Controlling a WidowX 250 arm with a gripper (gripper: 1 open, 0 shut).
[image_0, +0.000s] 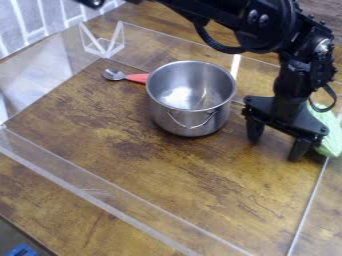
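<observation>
My black gripper (275, 142) is low at the right, just right of the steel pot, its fingers open and pointing down at the board. A pale green item (330, 137) lies behind it at the right edge, partly hidden by it; what it is I cannot tell. The steel pot (190, 92) stands upright near the middle, empty, its wire handle hanging at the front. A spoon with a red handle (135, 77) lies to its left.
Clear plastic walls (106, 213) border the wooden work surface (134, 180). The front and left of the surface are clear. The arm reaches in from the top.
</observation>
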